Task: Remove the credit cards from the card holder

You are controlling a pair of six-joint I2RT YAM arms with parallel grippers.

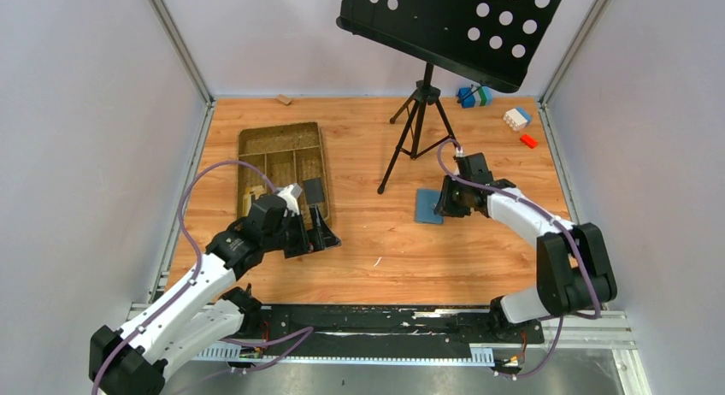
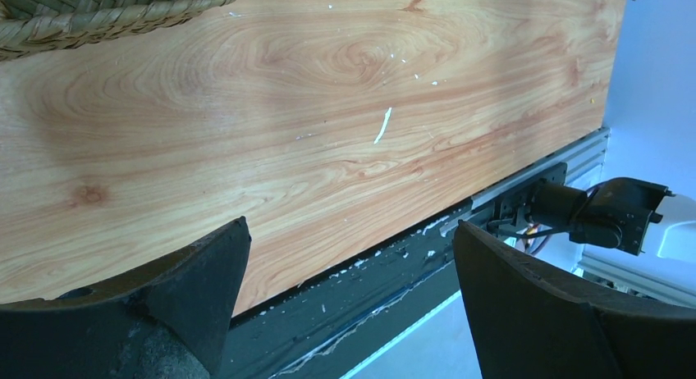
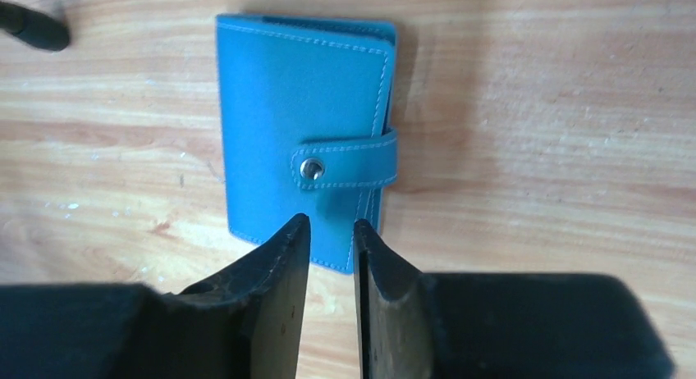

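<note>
The blue card holder [image 1: 426, 206] lies flat on the table, under my right gripper. Its short strap [image 3: 353, 162] with a metal snap [image 3: 312, 168] crosses the right side of the cover in the right wrist view, and looks fastened. No credit cards show. My right gripper is partly open: a narrow gap separates its fingertips, which overlap the holder's lower edge in that view. Blue cover and bare wood show through the gap, and I see nothing gripped. Wide open and empty, my left gripper is above bare table, in front of the basket.
A woven basket [image 1: 278, 137] with compartments stands at the left, holding a dark flat item [image 1: 314, 191]. Behind the holder is the tripod of a black music stand [image 1: 419, 100]. Toy blocks [image 1: 516, 119] lie at the back right. The table's middle is clear.
</note>
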